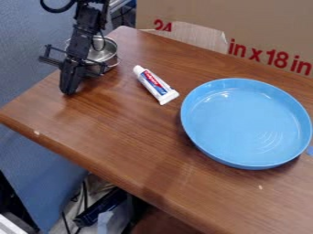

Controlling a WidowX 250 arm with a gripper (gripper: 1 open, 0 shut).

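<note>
My black gripper point(70, 80) is low over the left end of the wooden table, in front of a metal pot point(101, 57) that is partly hidden by the arm. Its fingertips point down near the tabletop; whether they are apart or together is hard to see. A white, red and blue toothpaste tube point(156, 85) lies to the right of the pot. A large light blue plate point(244, 123) rests on the right part of the table.
The wooden table point(134, 155) is bare across its front and middle. Behind it stands a cardboard box point(263, 27) with a pale patch on it. Cables hang from the arm.
</note>
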